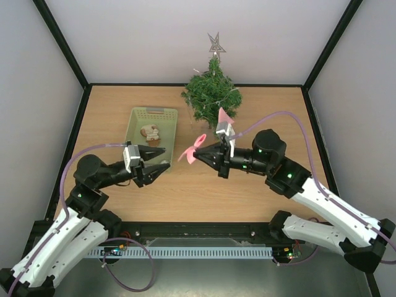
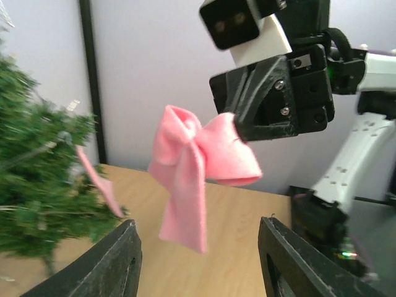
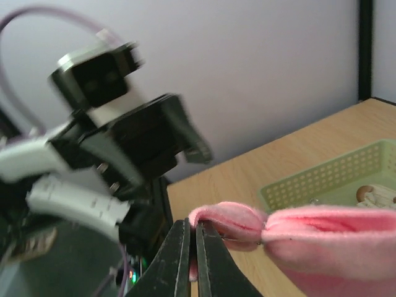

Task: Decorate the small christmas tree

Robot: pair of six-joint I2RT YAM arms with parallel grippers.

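Note:
A pink ribbon bow hangs from my right gripper, which is shut on an edge of its cloth; the right wrist view shows the bow at the fingertips. To the left, apart from the bow, my left gripper stands open with nothing between its fingers. The small green Christmas tree stands at the back middle with a silver star on top. Another pink ribbon shows at the tree's lower right, partly hidden by the right arm.
A light green basket lies at the back left, holding a small figure ornament and other small things; the left gripper covers part of it. Bare tabletop lies in front of both grippers and at the far right.

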